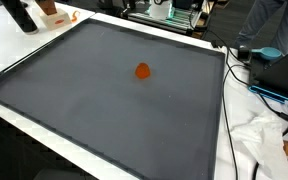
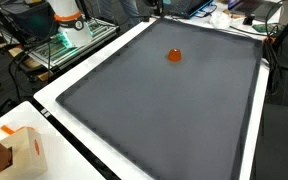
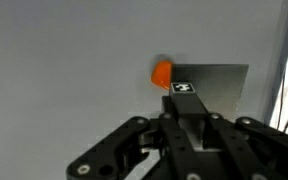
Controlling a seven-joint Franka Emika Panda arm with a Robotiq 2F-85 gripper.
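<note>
A small orange object [image 1: 142,71] sits on the grey board [image 1: 104,100], toward its far side. It appears near the far edge in exterior view 2, as an orange piece [image 2: 174,56] with a darker base. In the wrist view my gripper looks shut, with a flat, dark grey square piece [image 3: 220,78] at its fingertips. This piece covers part of the view beside the orange object [image 3: 162,73]; whether they touch cannot be told. What lies between the fingers is mostly hidden.
The board is otherwise clear, with a white border around it. A crumpled white cloth [image 1: 261,143] lies beyond its right side, near black cables. At the far left of exterior view 1 stands a brown container [image 1: 46,6].
</note>
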